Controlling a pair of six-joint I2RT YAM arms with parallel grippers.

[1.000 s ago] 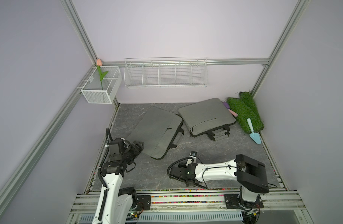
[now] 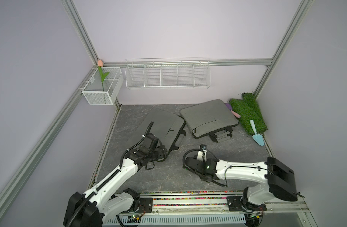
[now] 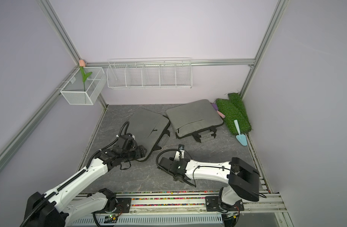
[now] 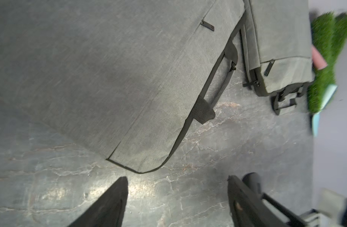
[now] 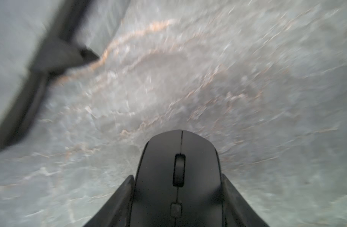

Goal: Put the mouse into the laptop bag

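Observation:
The black mouse [image 5: 196, 158] is in my right gripper, shut on its sides low over the grey table. Two grey laptop bags lie flat: the left bag [image 2: 158, 121] and the right bag [image 2: 209, 117], with handles on their near or right edges. My left gripper hangs over the near end of the left bag, its fingers apart with nothing between them. The right wrist view shows a blurred bag edge and strap at the upper left, beside the mouse.
Green turf pieces [image 2: 247, 111] with a light blue trowel [image 2: 257, 139] lie at the back right. A white basket [image 2: 97, 97] with a tulip hangs on the left wall, a wire rack [image 2: 167, 75] on the back wall. The near table is bare apart from the arms.
My left gripper has moved right over the left bag. My right gripper has moved right and a little toward the back. The bags lie as before.

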